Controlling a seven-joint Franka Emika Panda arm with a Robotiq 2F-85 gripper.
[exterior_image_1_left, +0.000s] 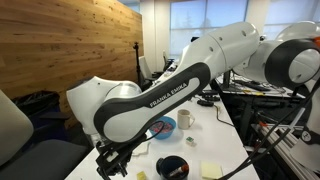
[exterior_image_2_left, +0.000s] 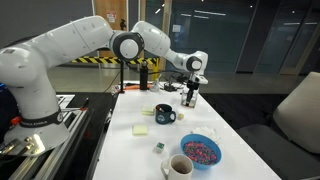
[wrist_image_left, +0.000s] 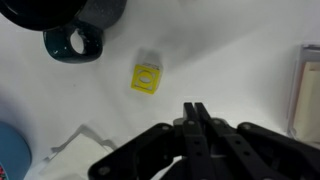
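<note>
Above the white table hangs my gripper, its dark fingers close together and nothing showing between them. A small yellow block with a marking on its top lies on the table just beyond the fingertips in the wrist view, apart from them. Beside that block stands a dark mug, its handle toward the block. The mug and the yellow block also show in exterior view 2, near the table's far end below the arm.
A blue bowl with reddish contents, a white mug, a small green-marked block and a pale yellow pad stand elsewhere on the table. A white cloth or paper lies near the bowl. A pale box sits at the wrist view's right edge.
</note>
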